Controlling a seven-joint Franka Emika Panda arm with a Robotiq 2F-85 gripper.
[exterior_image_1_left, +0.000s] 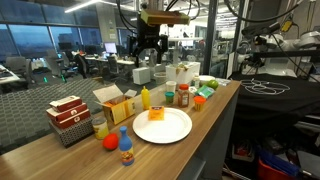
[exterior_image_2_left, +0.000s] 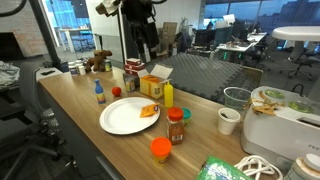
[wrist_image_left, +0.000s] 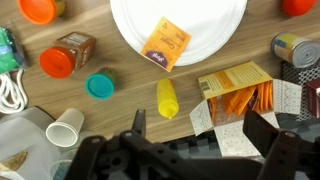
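Observation:
My gripper stands open above the counter, its dark fingers far apart at the bottom of the wrist view and nothing held. Between and just ahead of them is a yellow bottle (wrist_image_left: 167, 98), seen from above, well below. To its right lies an open yellow-and-white box (wrist_image_left: 236, 78) with orange packets inside. Beyond the bottle, a white plate (wrist_image_left: 205, 20) carries an orange-and-white packet (wrist_image_left: 166, 44). In exterior view 1 the gripper (exterior_image_1_left: 147, 50) hangs high over the yellow bottle (exterior_image_1_left: 146, 98).
Near the bottle stand a green-lidded cup (wrist_image_left: 101, 84), an orange-lidded jar (wrist_image_left: 57, 62) and a white cup (wrist_image_left: 66, 128). A can (wrist_image_left: 293, 46) and red ball (wrist_image_left: 297, 6) are at the left. Stacked red boxes (exterior_image_1_left: 69, 112) stand at the counter's left.

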